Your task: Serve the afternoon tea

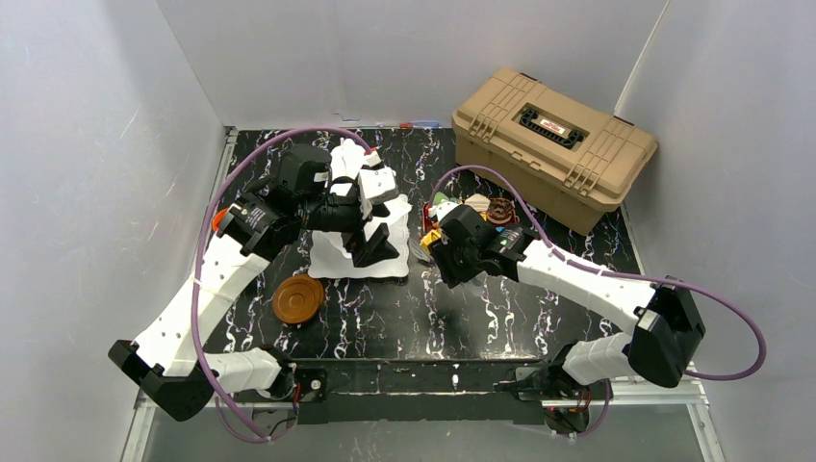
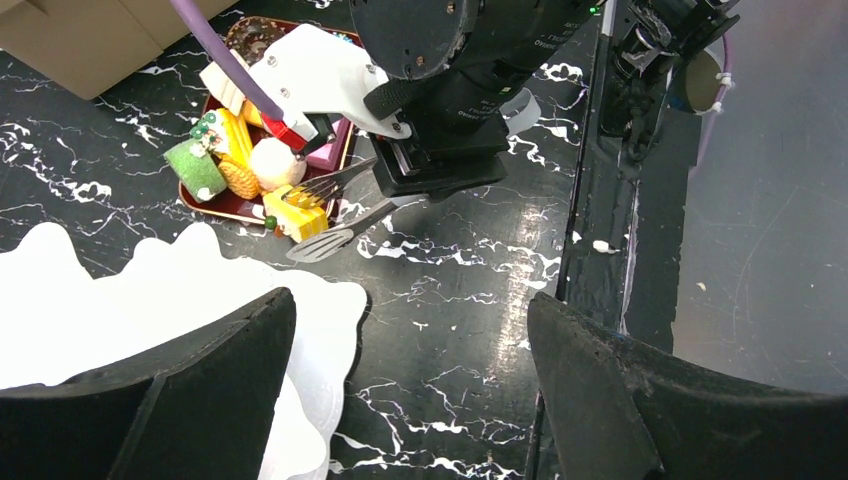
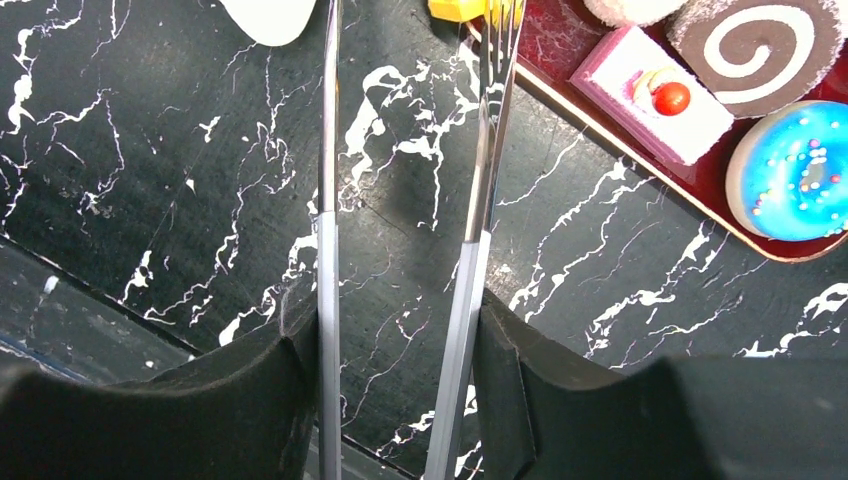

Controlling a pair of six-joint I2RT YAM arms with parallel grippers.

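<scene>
My right gripper is shut on silver tongs, one arm ending in fork tines, the other in a slotted head seen in the left wrist view. The tongs reach over a red tray of toy treats, beside a yellow piece. The tray also holds a pink cake, chocolate roll and blue donut. My left gripper stands open above the edge of a white scalloped mat, nothing between its fingers.
A tan case stands behind the tray at back right. A brown disc lies at front left, and an orange item is partly hidden by the left arm. The front middle of the marble table is bare.
</scene>
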